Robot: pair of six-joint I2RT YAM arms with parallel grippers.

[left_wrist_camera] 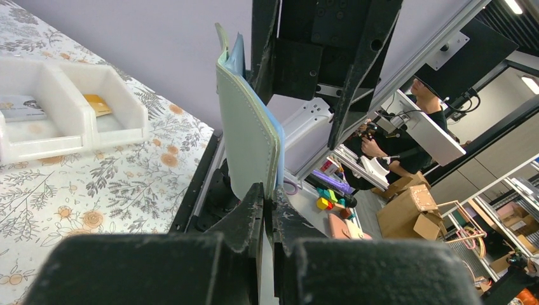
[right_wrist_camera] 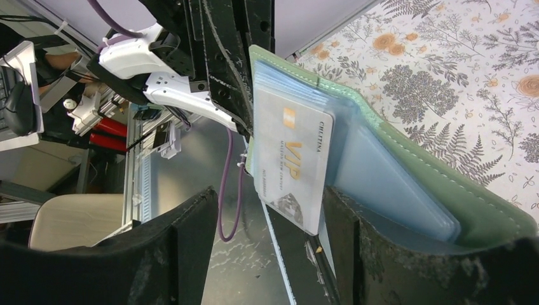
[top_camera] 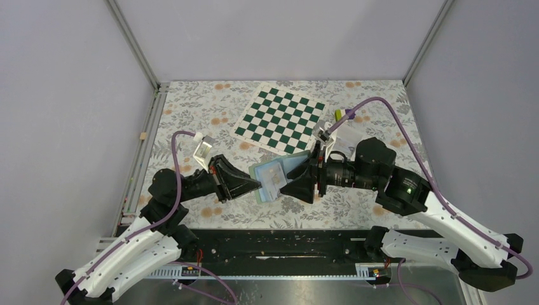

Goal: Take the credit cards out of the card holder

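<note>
Held up off the table is an opened card holder with a green cover and clear blue sleeves. My left gripper is shut on its edge. In the right wrist view a white VIP card shows in the holder's sleeve, facing me. My right gripper stands part open around the card's lower right edge, one finger out in front of it and the other by the sleeve. From above, the right gripper covers the right side of the holder.
A white divided tray holds a card and a yellow card in separate compartments. A green checkered board lies flat behind the holder. The table's left side is clear.
</note>
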